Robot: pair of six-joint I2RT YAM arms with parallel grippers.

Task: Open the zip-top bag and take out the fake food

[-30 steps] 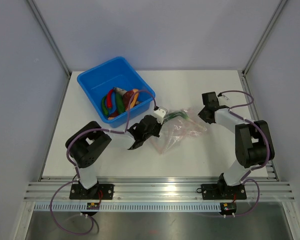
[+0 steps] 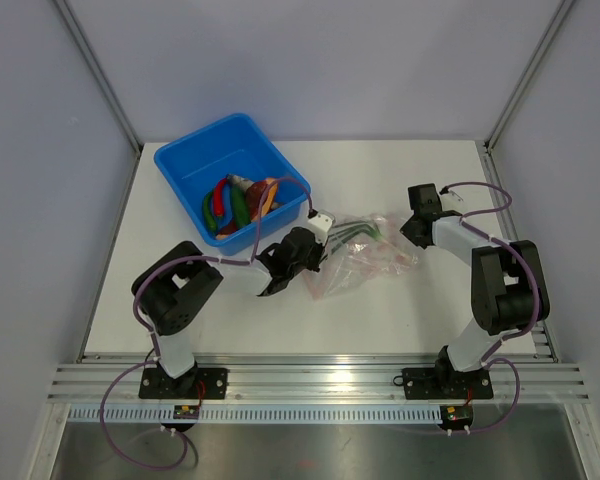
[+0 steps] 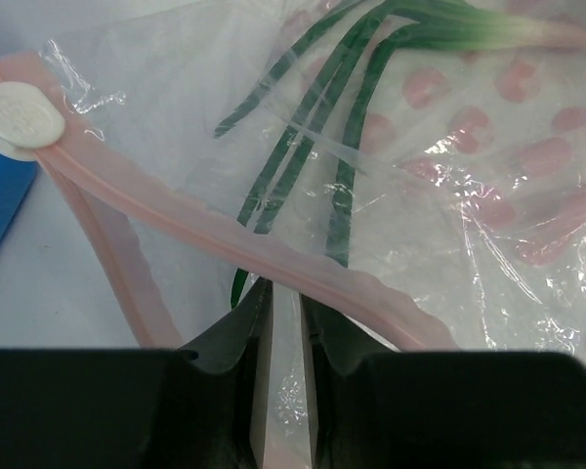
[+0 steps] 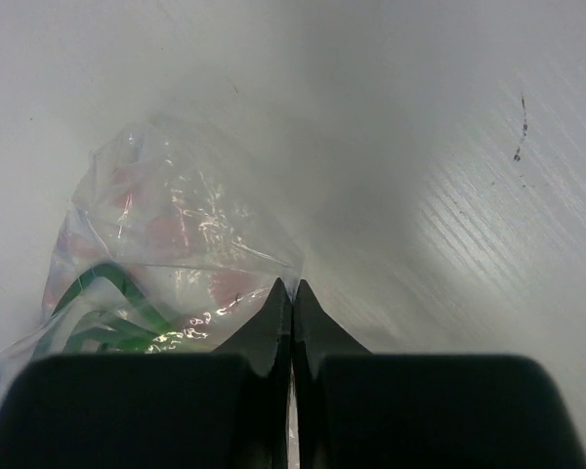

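A clear zip bag [image 2: 360, 270] with pink spots lies on the table, green fake onion [image 3: 352, 117] inside. In the left wrist view its pink zip [image 3: 195, 225] and white slider [image 3: 21, 115] show. My left gripper is part open at the zip edge, plastic visible behind the narrow gap; whether it grips any is unclear. My right gripper is shut on the bag's far corner.
A blue bin [image 2: 170, 170] holding several fake vegetables stands at the upper left, beside my left gripper. The table's back right and front middle are clear.
The right gripper has moved slightly rightward with the bag's corner, and the bag has shifted and straightened a little. The left arm is nearly still.
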